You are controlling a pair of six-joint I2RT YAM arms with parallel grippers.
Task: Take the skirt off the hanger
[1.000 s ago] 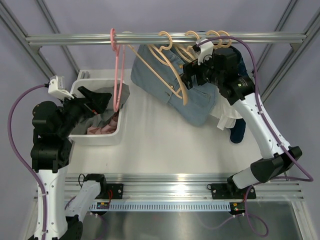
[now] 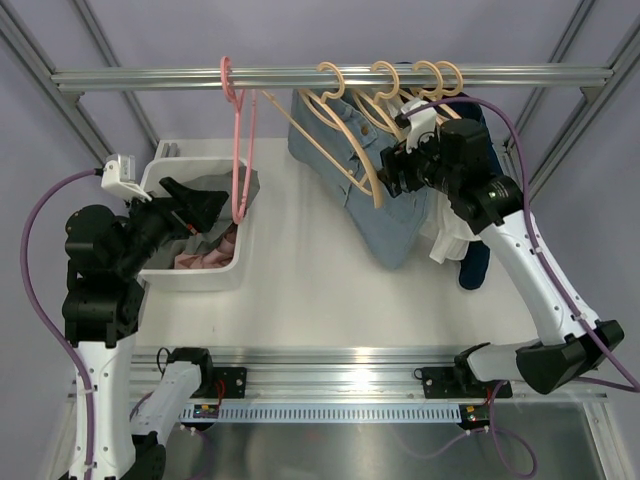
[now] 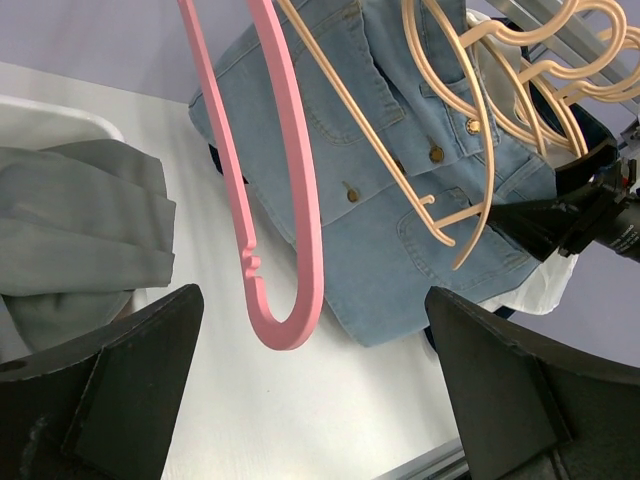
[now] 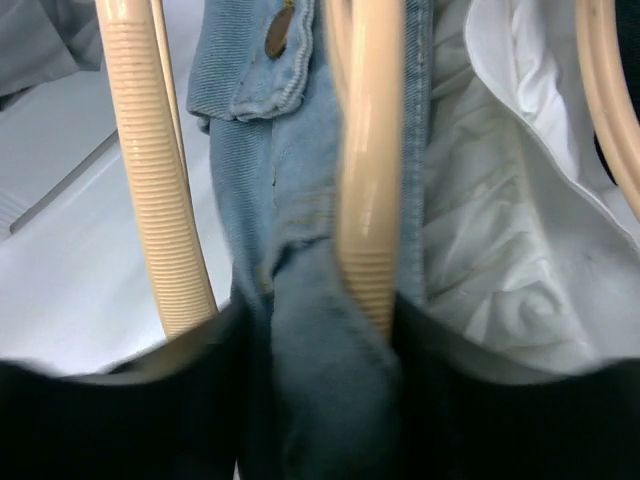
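A denim skirt [image 2: 370,215] hangs among beige hangers [image 2: 372,185] on the rail. My right gripper [image 2: 400,165] is at the skirt's upper part; in the right wrist view blurred denim [image 4: 330,380] lies between its fingers, around a hanger bar, and whether they grip it is unclear. My left gripper [image 2: 200,205] stands open beside the empty pink hanger [image 3: 305,250], with nothing between its fingers.
A white bin [image 2: 160,270] holding grey and pink cloth stands at the left. The metal rail [image 2: 150,78] runs across the back. White and dark garments hang behind the skirt. The middle board is clear.
My right gripper has moved slightly right and toward the front. The skirt's lower part has swung right and now hangs more lengthwise. The left arm is nearly still.
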